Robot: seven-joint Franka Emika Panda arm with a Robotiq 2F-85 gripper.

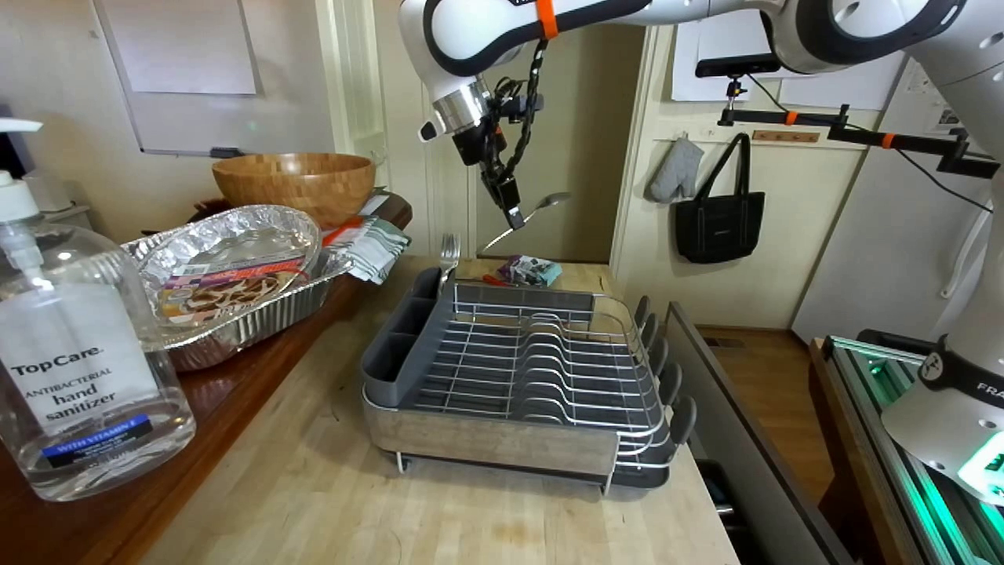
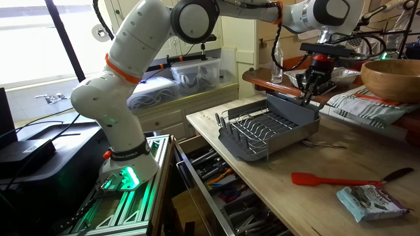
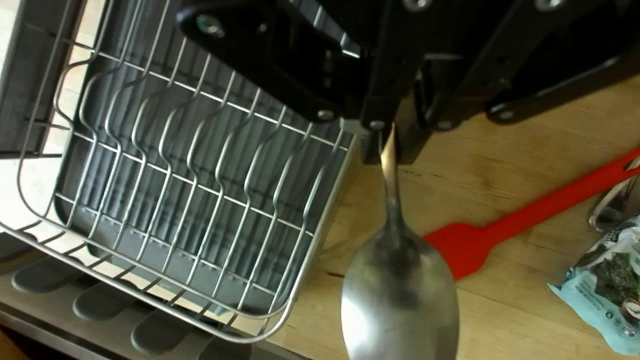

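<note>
In the wrist view, my gripper is shut on the handle of a metal spoon [image 3: 399,294], whose bowl points away from the fingers. Exterior view 1 has the gripper [image 1: 514,218] raised beyond the far end of the dish rack [image 1: 494,441], the spoon [image 1: 553,199] slanting through it with its bowl up and to the right. A fork [image 1: 449,253] stands upright at the far end of the grey utensil caddy [image 1: 383,366], along the rack's left side. From exterior view 2, the gripper [image 2: 306,100] appears in front of the caddy wall; the held spoon is hard to make out there.
A red spatula [image 2: 332,180] and a snack packet [image 2: 372,202] lie on the counter beside the rack. Near the rack's foot is a metal utensil [image 2: 325,145]. An open drawer [image 2: 220,177] runs below the counter edge. A wooden bowl [image 1: 296,184] and foil trays [image 1: 240,282] occupy the raised ledge.
</note>
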